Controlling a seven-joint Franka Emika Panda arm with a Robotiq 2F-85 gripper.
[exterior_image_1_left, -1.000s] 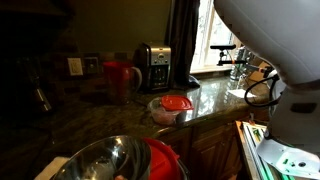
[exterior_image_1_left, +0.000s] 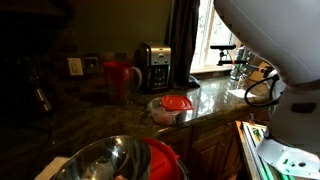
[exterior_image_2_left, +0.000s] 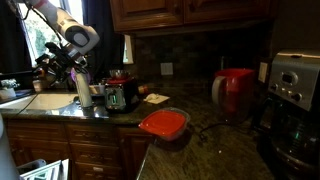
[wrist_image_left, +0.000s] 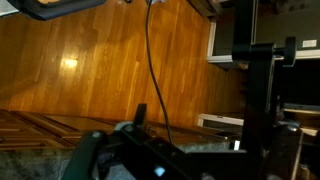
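Observation:
My arm (exterior_image_1_left: 285, 65) fills the right side of exterior view 1, its gripper out of that frame. In the wrist view the dark gripper spans the bottom edge, over a wooden floor beside the counter edge. Its fingers are too dark to show whether they are open or shut. A clear container (exterior_image_1_left: 163, 114) and a red lid (exterior_image_1_left: 175, 102) sit on the counter; from the other side the red lid (exterior_image_2_left: 160, 122) appears to lie on the container. A metal bowl (exterior_image_1_left: 100, 162) and a red item (exterior_image_1_left: 162, 160) are in the foreground.
On the counter stand a red pitcher (exterior_image_1_left: 119, 80) and a toaster (exterior_image_1_left: 155, 70). A dark coffee maker (exterior_image_2_left: 292, 120) is at the right in exterior view 2. Bare dark countertop (exterior_image_2_left: 195, 160) lies in front of the container. A cable (wrist_image_left: 153, 70) crosses above the floor.

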